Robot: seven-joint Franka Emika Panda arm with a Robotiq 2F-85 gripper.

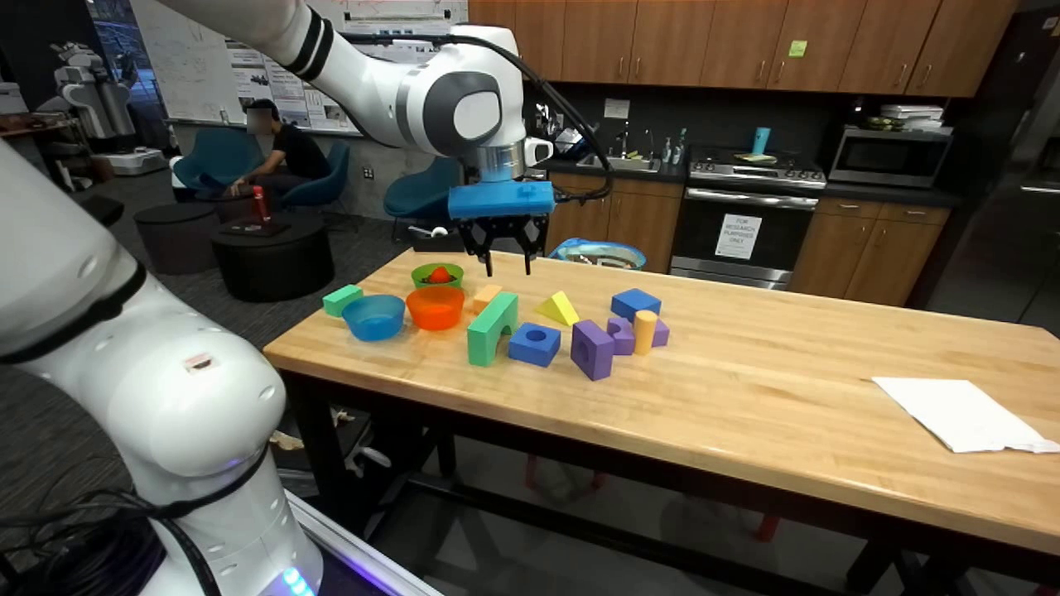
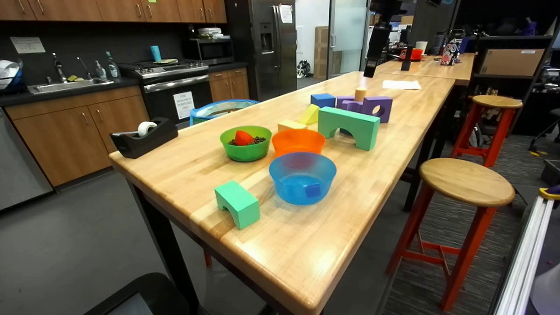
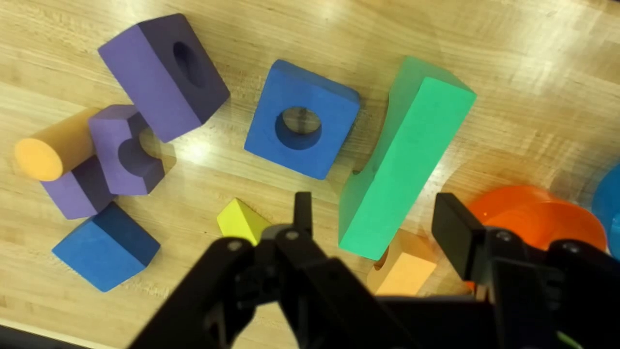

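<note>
My gripper (image 1: 508,266) hangs open above the far side of the wooden table, its fingers wide apart and nothing between them. Below it in the wrist view lie a long green arch block (image 3: 410,168), a blue block with a round hole (image 3: 317,110), a yellow triangular block (image 3: 241,221) and a light orange block (image 3: 407,264). Off to the left are a purple block with a hole (image 3: 154,72), a purple notched block (image 3: 113,157), an orange cylinder (image 3: 67,139) and a solid blue block (image 3: 107,247). A small green arch (image 2: 239,204) sits near the table's end.
An orange bowl (image 2: 299,141), a blue bowl (image 2: 302,177) and a green bowl (image 2: 246,152) holding a red piece and dark bits cluster near the blocks. A black tape dispenser (image 2: 144,138) stands at the edge. White paper (image 1: 959,412) lies right; open tabletop separates it from the blocks.
</note>
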